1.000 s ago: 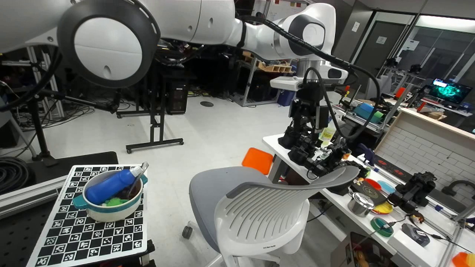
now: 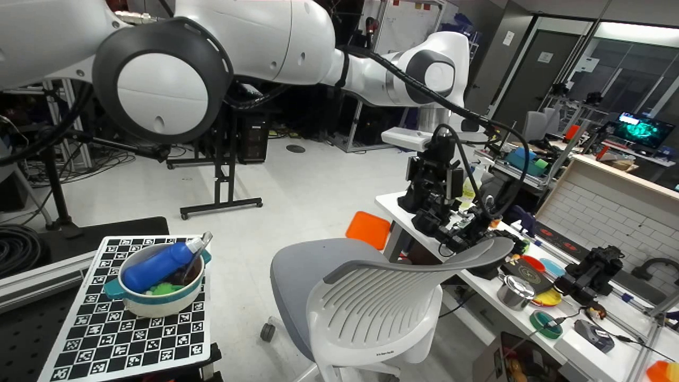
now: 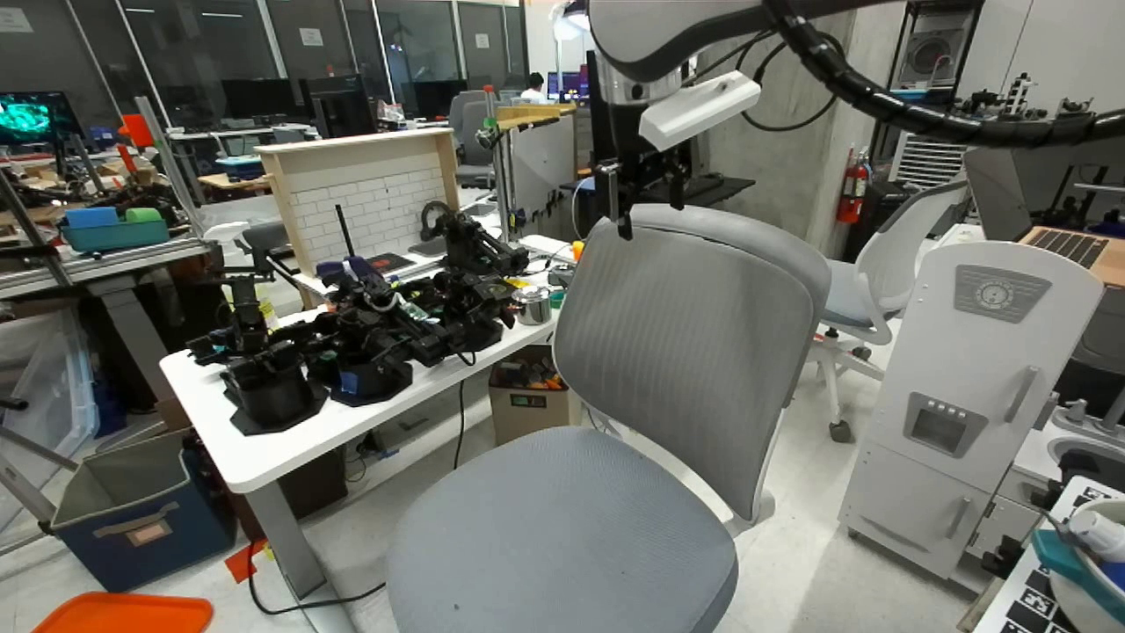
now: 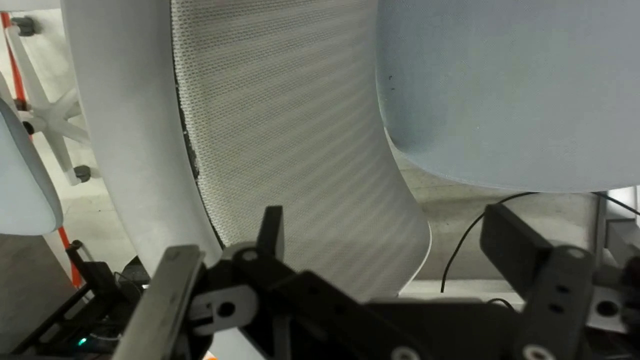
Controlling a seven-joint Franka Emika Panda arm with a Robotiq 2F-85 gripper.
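My gripper is open, its two dark fingers wide apart with nothing between them in the wrist view. Below it there lies the grey mesh backrest (image 4: pixel 288 120) of an office chair, with the blue-grey seat (image 4: pixel 510 90) to the right. In the second exterior view the gripper (image 3: pixel 649 216) hangs close by the top of the chair's backrest (image 3: pixel 685 348); whether they touch I cannot tell. A white pot with teal handles (image 2: pixel 156 302) holds a blue bottle (image 2: pixel 156 267) and some green and dark items, far from the gripper.
The pot stands on a checkered marker board (image 2: pixel 108 331). A white table (image 3: pixel 237 454) behind the chair carries several black robot arms (image 3: pixel 364 348) and a metal pot (image 3: pixel 533 306). A toy kitchen unit (image 3: pixel 949 390) stands at the right. Open floor (image 2: pixel 254 216) lies left of the chair.
The arm's forearm and wrist have shifted, the gripper now slightly lower and farther left in the first exterior view. The chair, pot and table have stayed put.
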